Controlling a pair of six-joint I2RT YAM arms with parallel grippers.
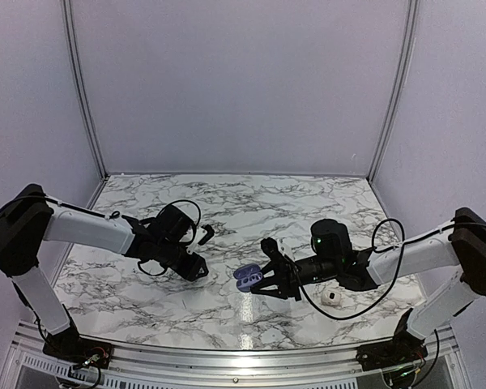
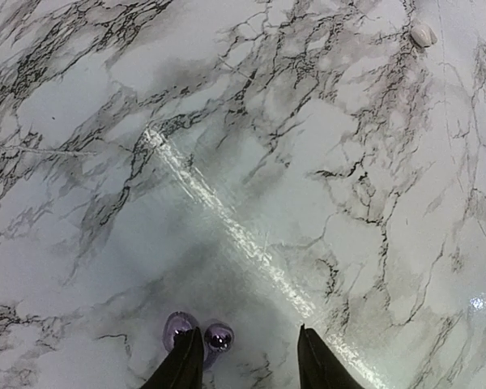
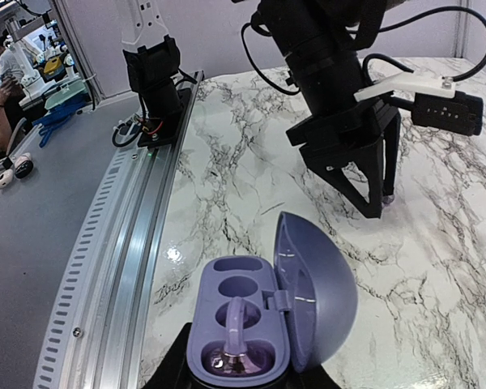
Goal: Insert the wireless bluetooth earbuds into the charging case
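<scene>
My right gripper [image 1: 271, 284] is shut on the open purple charging case [image 3: 239, 284], held raised at the centre front with its lid [image 3: 312, 292] upright; one earbud [image 3: 235, 324] sits in a slot nearest the gripper. My left gripper is open, low over the marble table. In the left wrist view a purple earbud [image 2: 219, 337] with a shiny tip lies by its left finger, partly hidden by it; nothing shows held between the fingers.
A small white object [image 1: 330, 298] lies under the right arm. The back of the marble table [image 1: 251, 194] is clear. Metal rails [image 1: 235, 348] run along the front edge.
</scene>
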